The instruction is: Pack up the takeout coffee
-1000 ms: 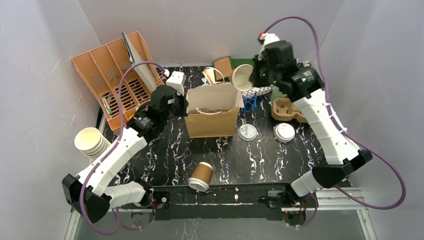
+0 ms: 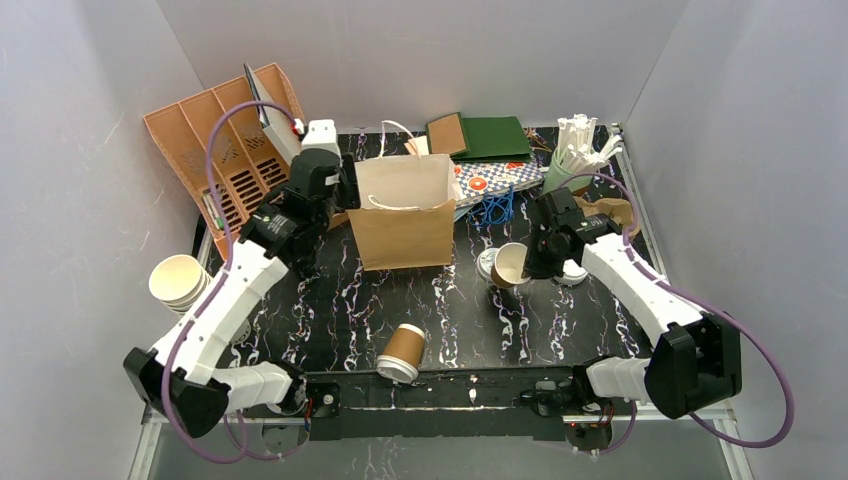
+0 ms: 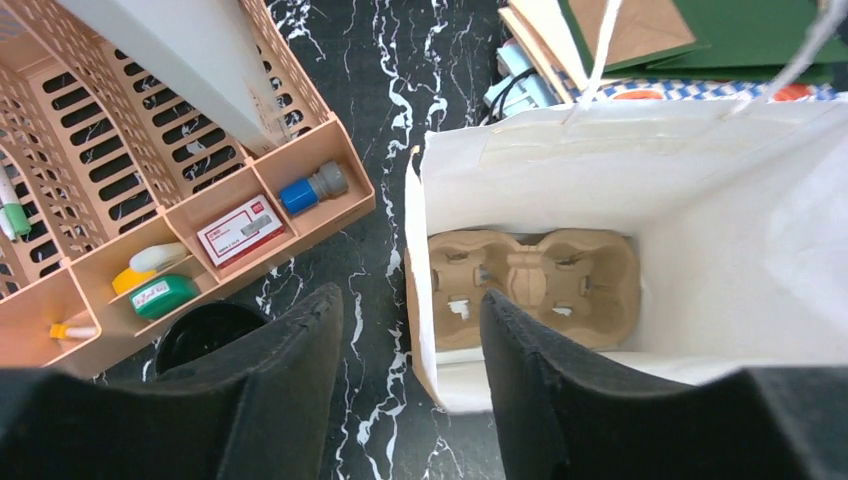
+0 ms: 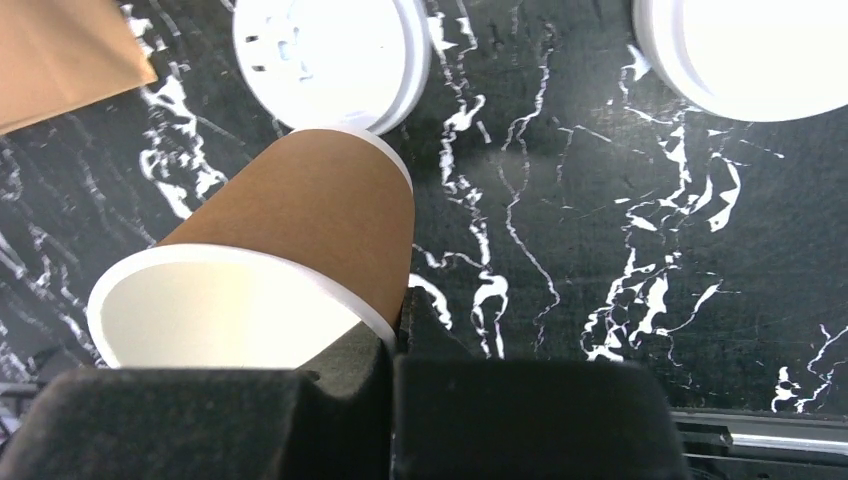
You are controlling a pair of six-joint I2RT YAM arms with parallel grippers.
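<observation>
A kraft paper bag [image 2: 400, 235] stands open at centre, a moulded cup carrier [image 3: 530, 285] inside it. My left gripper is partly open over the bag's left wall, whose edge runs between its fingertips. My right gripper [image 2: 530, 262] is shut on the rim of an empty brown cup [image 4: 300, 200], held tilted beside white lids [image 4: 330, 55]. A second brown cup with a white lid [image 2: 404, 350] lies on its side at the front edge.
A peach organiser [image 2: 185, 130] stands back left, stacked cups [image 2: 175, 280] at far left. Folded papers [image 2: 495, 140] and a straw holder [image 2: 560, 170] line the back. The centre front counter is mostly clear.
My right gripper has brought the cup down and forward from the back to the lids. My left arm has shifted slightly left; the bag has moved slightly left too.
</observation>
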